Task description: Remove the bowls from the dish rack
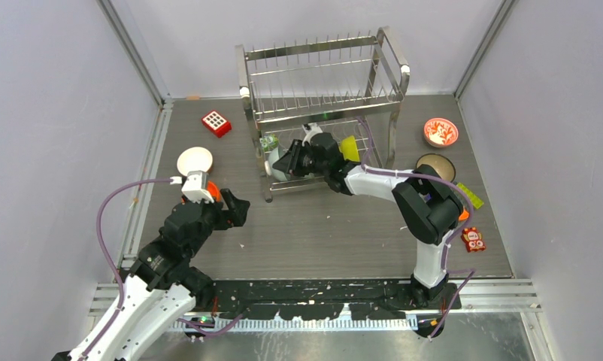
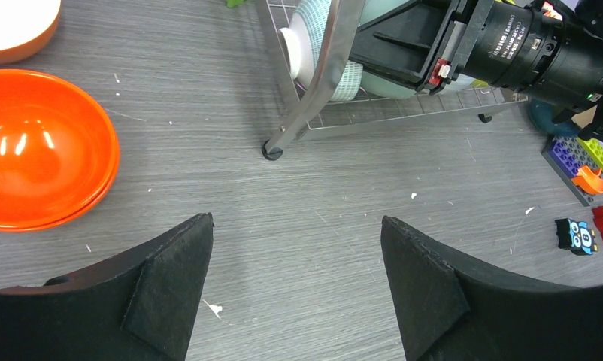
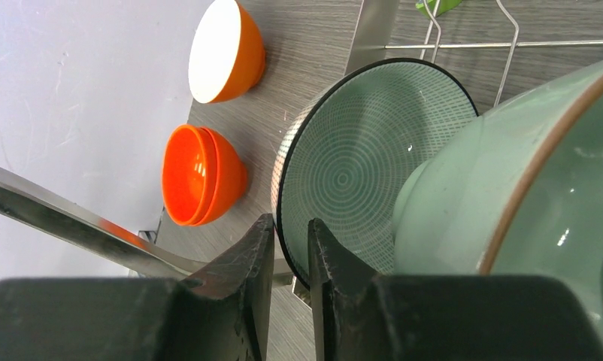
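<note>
The steel dish rack holds bowls on its lower shelf. In the right wrist view a textured bowl with a dark rim stands on edge beside a sage-green bowl. My right gripper is at the textured bowl's near rim, fingers slightly apart; whether the rim lies between its fingers is unclear. My left gripper is open and empty over bare table, right of stacked orange bowls.
A white-topped bowl, a red block, a patterned bowl, a brown bowl and small toys surround the rack. The front-middle table is clear.
</note>
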